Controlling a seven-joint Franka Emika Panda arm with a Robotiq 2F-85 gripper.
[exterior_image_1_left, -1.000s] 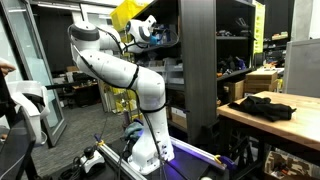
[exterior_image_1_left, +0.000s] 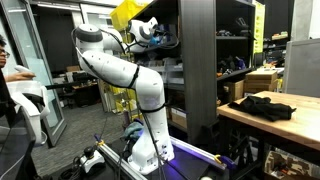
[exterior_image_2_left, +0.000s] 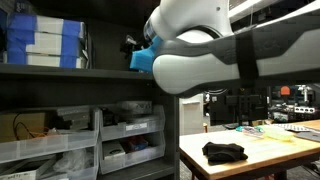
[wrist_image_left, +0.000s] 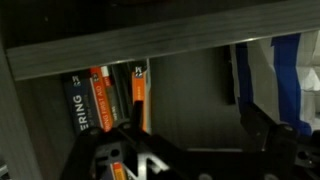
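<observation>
My gripper is open at the bottom of the wrist view, its dark fingers wide apart with nothing between them. Several upright books (wrist_image_left: 103, 95) with black and orange spines stand on the left, close to the left finger. To the right is a white and blue striped box (wrist_image_left: 288, 80). Bare dark shelf surface lies between books and box. In exterior view 1 the white arm (exterior_image_1_left: 115, 42) reaches up to the tall shelf; in exterior view 2 its wrist, with a blue band (exterior_image_2_left: 146, 57), is at the upper shelf.
A shelf edge (wrist_image_left: 160, 45) crosses the upper wrist view. Clear plastic bins (exterior_image_2_left: 130, 128) fill the lower shelves. A black cloth (exterior_image_1_left: 260, 107) lies on the wooden table (exterior_image_1_left: 290, 122). A person (exterior_image_1_left: 12, 72) is at the far left.
The raised part of the arm sits slightly lower than before, still at the upper shelf. At the left edge, the person has moved. The black cloth is unchanged.
</observation>
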